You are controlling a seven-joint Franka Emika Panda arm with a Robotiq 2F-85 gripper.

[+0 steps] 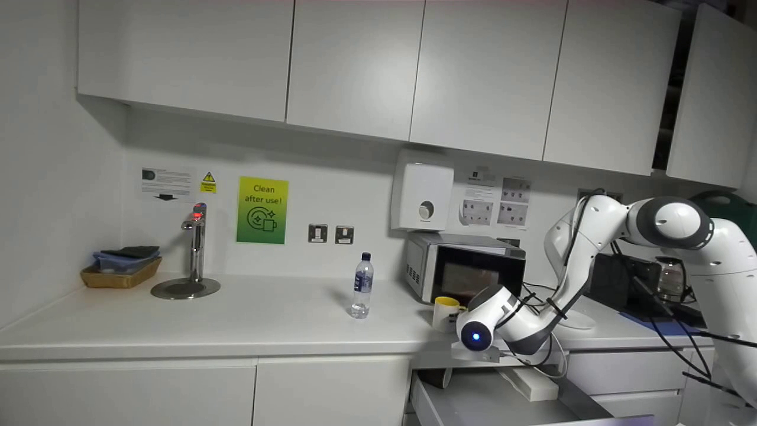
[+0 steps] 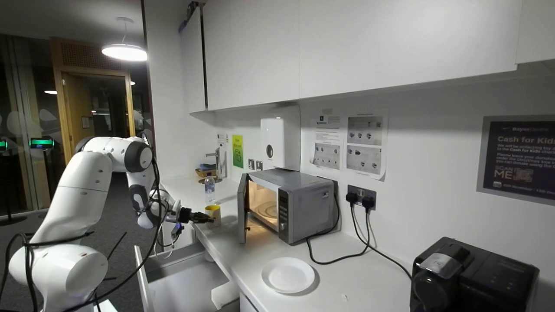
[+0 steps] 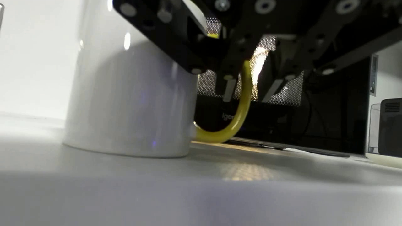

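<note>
A white mug [image 3: 128, 94] with a yellow inside stands upright near the counter's front edge, filling the left of the wrist view. Its yellow handle [image 3: 241, 113] curves up between the two fingertips of my gripper, which is part open with a gap showing around the handle. In exterior view 2 the gripper [image 2: 210, 218] reaches across the mug [image 2: 213, 210] from the drawer side. Exterior view 1 shows the mug [image 1: 445, 315] left of the wrist, which hides the fingers there.
Behind the mug stands a lit microwave [image 2: 307, 208], its door [image 2: 243, 208] swung open. A bottle [image 1: 362, 287] stands to the left in exterior view 1. The drawer [image 1: 489, 397] below is pulled out. A white plate [image 2: 287, 274] lies right of the microwave.
</note>
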